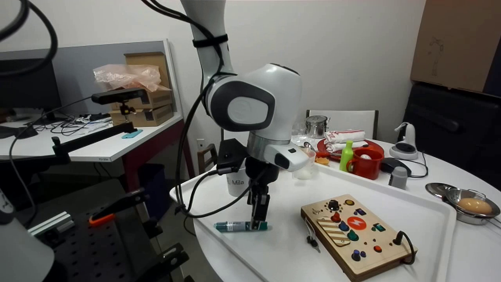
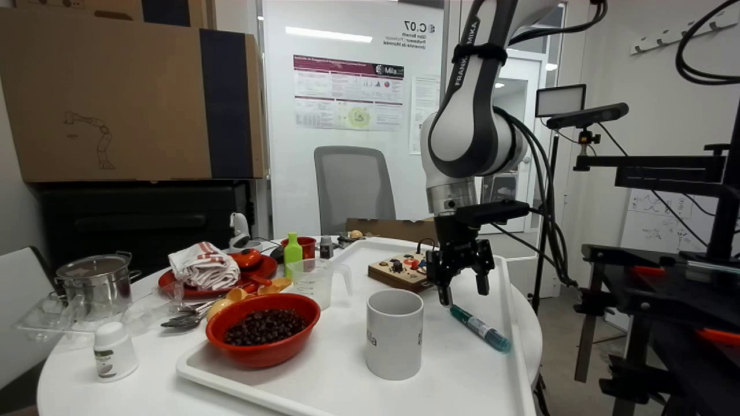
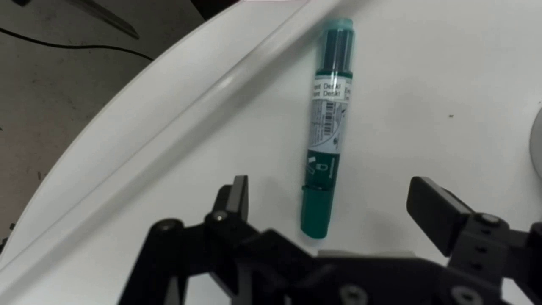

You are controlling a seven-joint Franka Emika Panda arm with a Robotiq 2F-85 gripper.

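Note:
A green marker lies flat on the white tray, its dark green cap toward my gripper in the wrist view. The fingers stand wide, one finger on either side of the marker's line with clear gaps, and nothing is held. From the first exterior view, the gripper hangs low over the capped end of the marker. In the second exterior view, my gripper is just above the end of the marker that points to the wooden box.
A white mug stands on the tray near the marker, and a wooden button box sits on its other side. The tray's raised rim runs close to the marker's far end. A red bowl of dark beans is farther off.

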